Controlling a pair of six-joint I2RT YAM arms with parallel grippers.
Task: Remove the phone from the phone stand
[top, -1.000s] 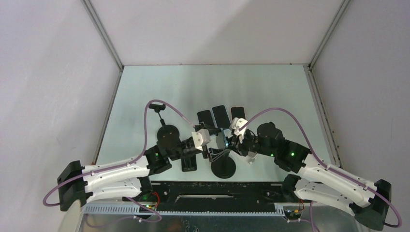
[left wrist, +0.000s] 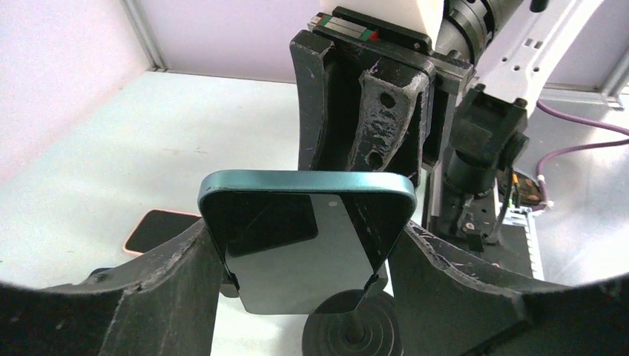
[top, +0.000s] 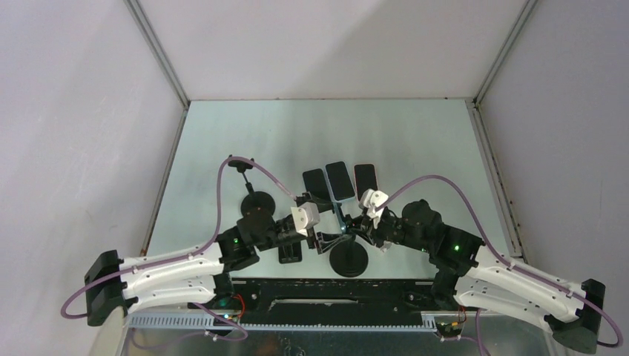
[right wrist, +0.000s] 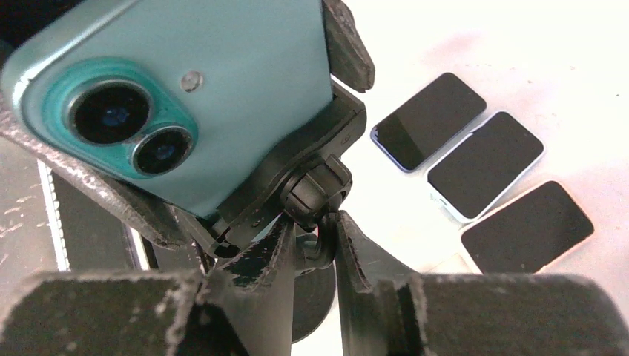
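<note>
A teal phone (right wrist: 245,89) sits in a black stand, whose round base (top: 348,259) is at the front centre. My left gripper is around the phone's body from the left, fingers at both edges; whether they grip firmly is unclear. My right gripper has its fingers at the stand's neck, just below the black holder (right wrist: 311,189); how tightly they close is hidden. In the top view both grippers meet over the stand, partly hiding phone and holder.
Several dark phones (top: 339,180) lie behind the stand. A second black stand (top: 257,202) stands at the left, and a dark object (top: 290,253) lies at the front left. The back of the table is otherwise clear.
Over the last second, the left arm shifted slightly left and the phone's visible angle changed a little. The right arm moved slightly too, its wrist now a bit lower in the top view.
</note>
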